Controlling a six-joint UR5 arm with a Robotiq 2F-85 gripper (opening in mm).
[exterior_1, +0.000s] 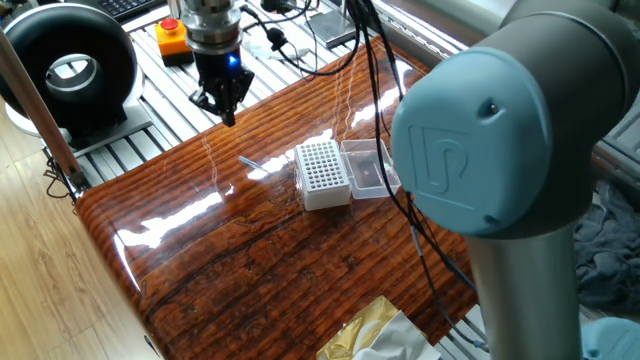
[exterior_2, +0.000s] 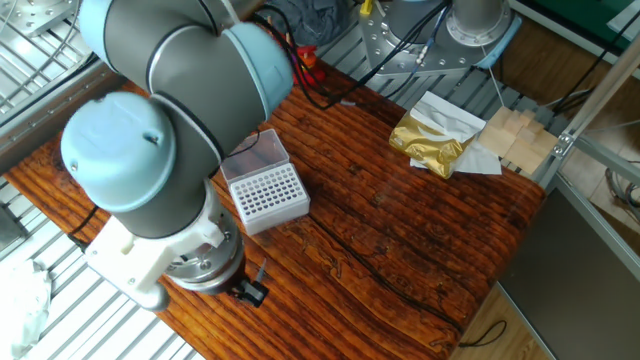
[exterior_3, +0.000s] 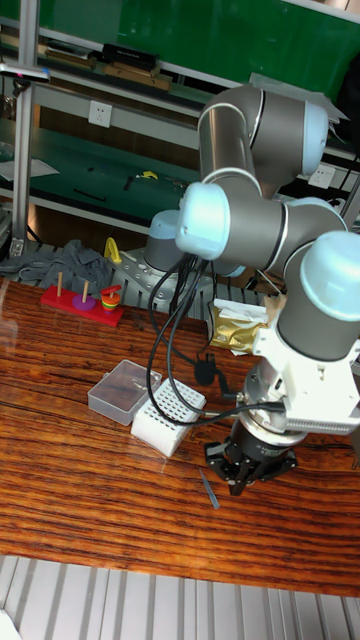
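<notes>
A small, thin blue-grey tube (exterior_1: 253, 163) lies on the wooden table, apart from the white rack (exterior_1: 323, 172), whose top is a grid of round holes. The rack's clear, open lid (exterior_1: 369, 168) rests beside it. My black gripper (exterior_1: 229, 119) points downward above the table's edge region, with its fingertips together and nothing visible between them. In exterior view 3 the tube (exterior_3: 210, 489) shows just left of the gripper (exterior_3: 236, 490), not touching it. Exterior view 2 has the tube (exterior_2: 261, 271) close by the gripper (exterior_2: 256, 294) too.
A gold and white tissue pack (exterior_2: 437, 137) sits toward the far side of the table. A red toy with pegs (exterior_3: 83, 305) stands at the back left in exterior view 3. Loose black cables (exterior_1: 385, 110) hang from the arm near the rack. Much of the tabletop is bare.
</notes>
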